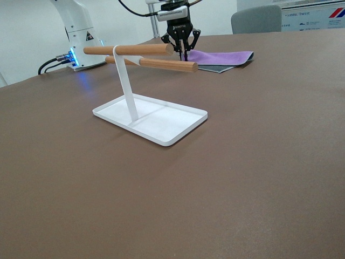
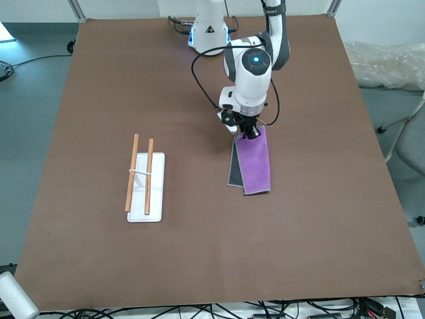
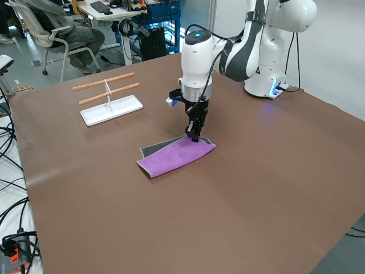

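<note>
A purple cloth (image 2: 254,166) with a grey cloth (image 2: 234,172) beneath it lies on the brown table; both show as a folded pile in the right view (image 3: 174,157). My gripper (image 1: 182,54) points down at the cloths' far end, its fingertips at the purple cloth. Whether it is open or shut on the cloth I cannot make out. A white stand with two wooden bars (image 2: 148,186) sits to the left, apart from the cloths, its white tray clear in the top view (image 1: 167,124).
The table (image 2: 212,259) is bare in front of and around both things. The robot's base (image 2: 207,33) stands at the back edge, with cables looping from the arm. A chair (image 2: 412,139) is beyond the table's edge.
</note>
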